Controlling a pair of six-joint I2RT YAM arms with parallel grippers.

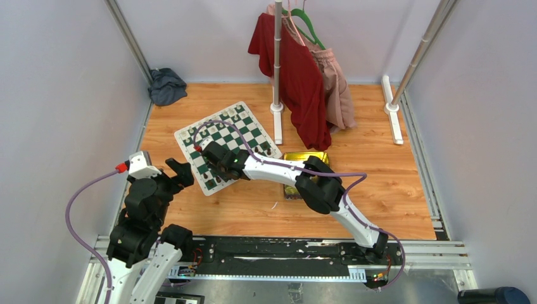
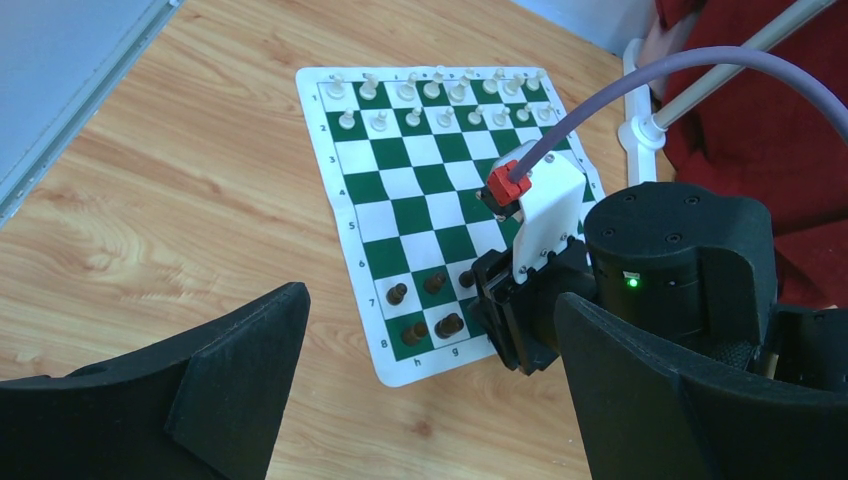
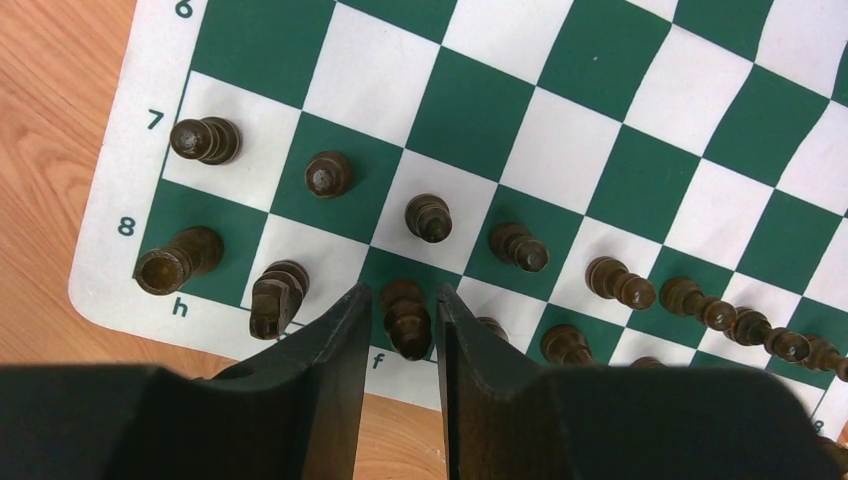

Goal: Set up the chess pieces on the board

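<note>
On the green and white chessboard (image 3: 470, 110), a dark bishop-like piece (image 3: 405, 315) stands on the green f8 square in the right wrist view. My right gripper is open around it, with a gap showing on both sides. A dark knight (image 3: 276, 300) and a dark rook (image 3: 180, 262) occupy the squares to its left. Dark pawns, such as this pawn (image 3: 328, 174), line the seventh row. White pieces (image 2: 432, 87) fill the far two rows in the left wrist view. My left gripper is open and empty, well back from the board.
A gold box (image 1: 305, 156) sits right of the board, partly under the right arm. A clothes rack (image 1: 277, 111) with a red garment (image 1: 297, 82) stands behind. Dark pieces (image 3: 567, 346) crowd close to the right finger. Bare wood lies left of the board.
</note>
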